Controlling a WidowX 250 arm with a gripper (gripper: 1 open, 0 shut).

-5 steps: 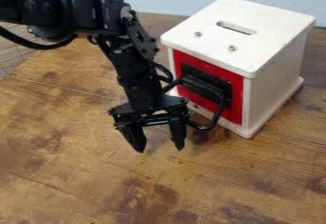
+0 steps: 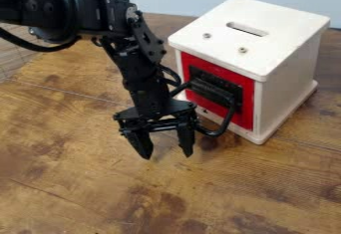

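Observation:
My black gripper hangs low over the wooden floor, fingers pointing down and spread apart with nothing between them. Behind and right of it stands a white box with a slot and two small fittings on top. Its front has a red panel with a black component mounted on it. A black cable runs in front of this component and down beside my gripper; where it ends is unclear.
The wooden surface is clear in front and to the left of my gripper. A pale wall stands at the back. The box takes up the right rear.

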